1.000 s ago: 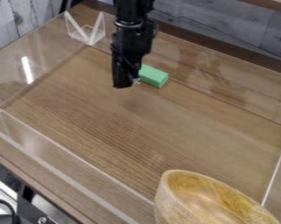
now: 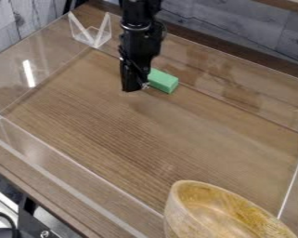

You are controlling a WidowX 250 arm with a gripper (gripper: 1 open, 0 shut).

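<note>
A black robot arm reaches down from the back centre, its gripper (image 2: 135, 82) low over the wooden table at the left side of a green block (image 2: 162, 82). Whether the fingers are open or shut, or touching the block, is too small to tell.
A pale yellow bowl (image 2: 219, 214) sits at the front right corner. Clear plastic fixtures stand at the left edge and back left. The middle and right of the wooden table (image 2: 138, 149) are otherwise clear. A black cable hangs past the near left edge.
The arm and gripper have shifted very slightly over the last second, staying beside the green block. The block shows no clear movement.
</note>
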